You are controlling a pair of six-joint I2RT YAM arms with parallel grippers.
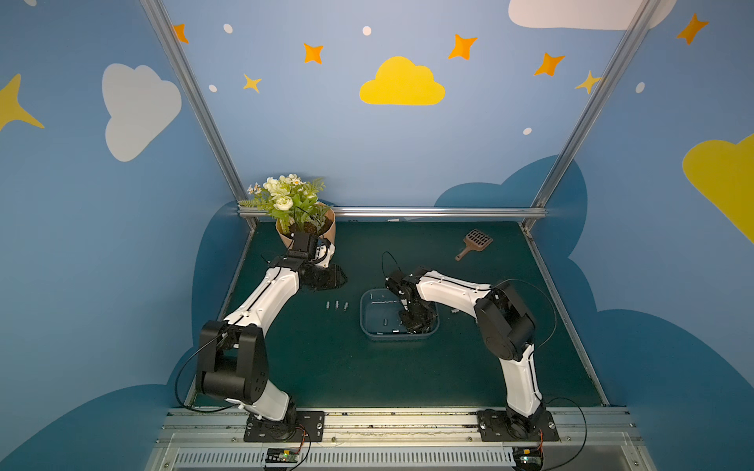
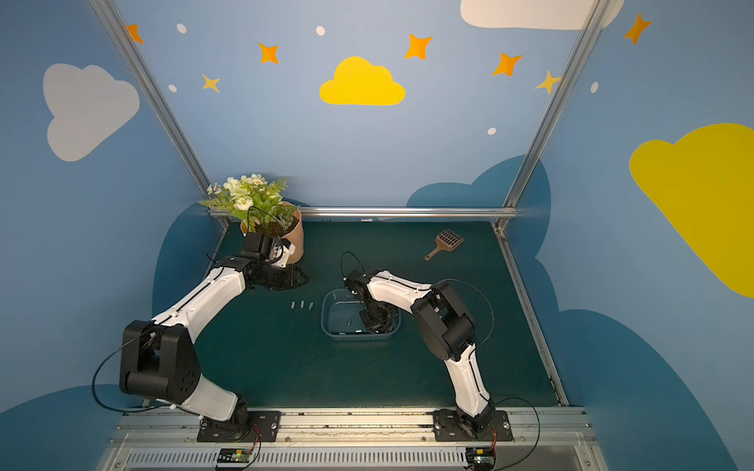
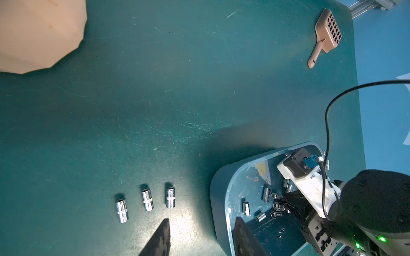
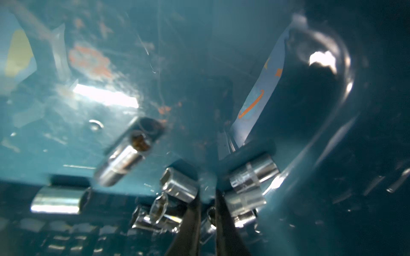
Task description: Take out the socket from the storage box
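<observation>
A blue-grey plastic storage box (image 1: 375, 325) stands mid-table with several chrome sockets (image 4: 123, 162) lying inside. My right gripper is down in the box among them, its fingertips a narrow gap apart; whether anything is between them I cannot tell. Three sockets (image 3: 170, 197) lie in a row on the table left of the box. My left gripper hangs above and left of the box, open, its fingers apart.
A flowerpot (image 2: 292, 231) with white flowers stands at the back left behind my left arm. A brown slotted scoop (image 1: 476, 240) lies at the back right. The green table is otherwise mostly clear.
</observation>
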